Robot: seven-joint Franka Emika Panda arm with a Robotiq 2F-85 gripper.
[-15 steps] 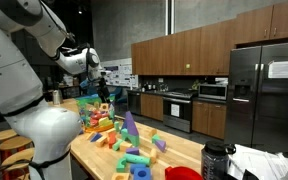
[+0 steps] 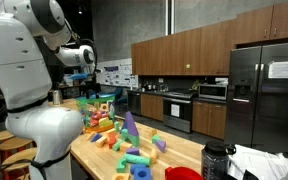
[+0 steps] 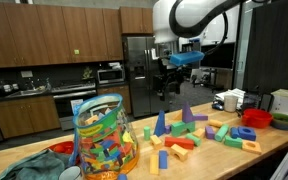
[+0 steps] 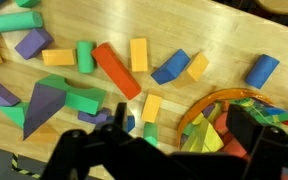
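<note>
My gripper stands open over the table, its two dark fingers far apart and nothing held between them. It hangs above the blocks in the second exterior view, clear of the tabletop. Beneath it in the wrist view lie a long red block (image 4: 116, 70), a small yellow block (image 4: 139, 55), a blue block (image 4: 170, 67) and a purple wedge (image 4: 44, 103). A clear bucket (image 3: 106, 130) filled with coloured blocks stands at the left of the second exterior view. Its round orange rim (image 4: 214, 95) shows at lower right in the wrist view, partly behind a finger.
Tall blue and purple cones (image 3: 186, 112) rise among the scattered blocks. A red pot (image 3: 250, 102) and a green bowl (image 3: 283, 121) occupy the table's far right. A black canister (image 2: 216, 160) is near the front in the first exterior view. Bare tabletop shows between blocks.
In the first exterior view the arm's wrist has risen a little and turned. The blocks and bucket look unmoved.
</note>
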